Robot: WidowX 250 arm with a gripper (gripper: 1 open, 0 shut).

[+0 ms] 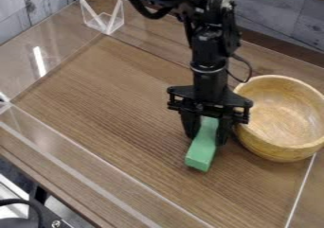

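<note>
My black gripper (207,124) reaches down from the top middle, its fingers around the upper part of an elongated green block (203,151), shut on it. The block lies along the wooden table (95,142), its lower end toward the front edge. Just to the right of the gripper sits a round wooden bowl (281,123), empty as far as shows; the gripper is beside it, close to or touching its left rim.
A clear plastic object (108,14) stands at the back left. The left and middle of the table are otherwise clear. Dark cable curves at the bottom left corner.
</note>
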